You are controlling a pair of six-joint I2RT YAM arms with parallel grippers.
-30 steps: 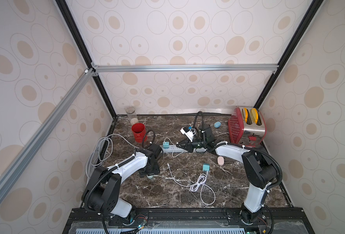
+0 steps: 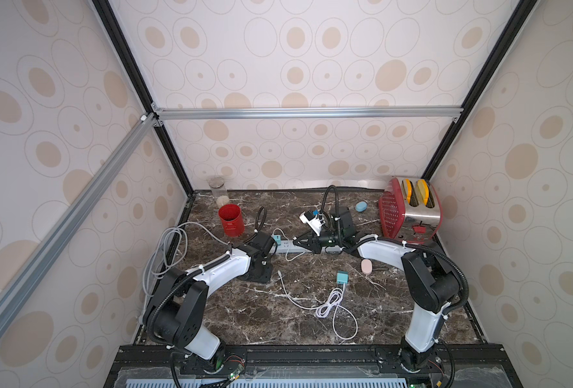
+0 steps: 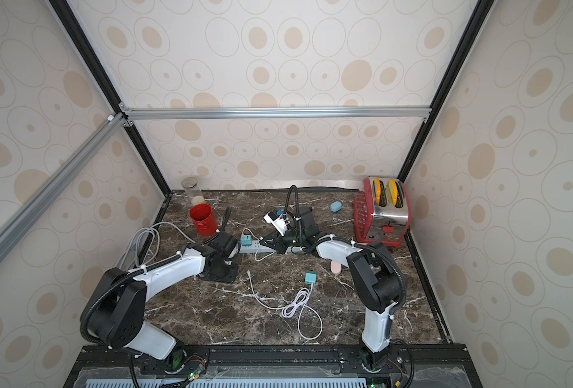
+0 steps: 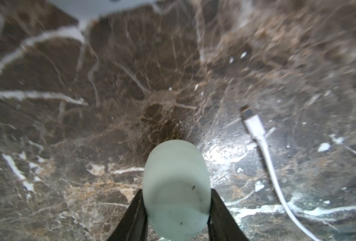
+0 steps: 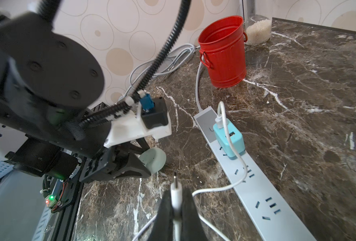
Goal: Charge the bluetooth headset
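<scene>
My left gripper is shut on a pale green rounded headset case (image 4: pixel 177 176), held above the marble table. In the right wrist view the same case (image 5: pixel 153 159) faces my right gripper. Between the fingers of my right gripper stands a white cable plug (image 5: pixel 176 196), its metal tip upward, so that gripper is shut on it. The case and the plug are apart. That cable runs to a light blue charger (image 5: pixel 229 138) plugged into the white power strip (image 5: pixel 262 192). No port on the case can be made out.
A second white cable (image 2: pixel 333 304) lies coiled on the table with its own blue adapter (image 2: pixel 342 277). A red bucket (image 2: pixel 231 220) stands behind the left arm. A toaster (image 2: pixel 410 210) is at right; a pink oval case (image 2: pixel 366 266) and a blue one (image 2: pixel 361 206) lie nearby.
My left gripper has shifted right and turned, swinging the green case out of sight in the top left view. The right arm looks still.
</scene>
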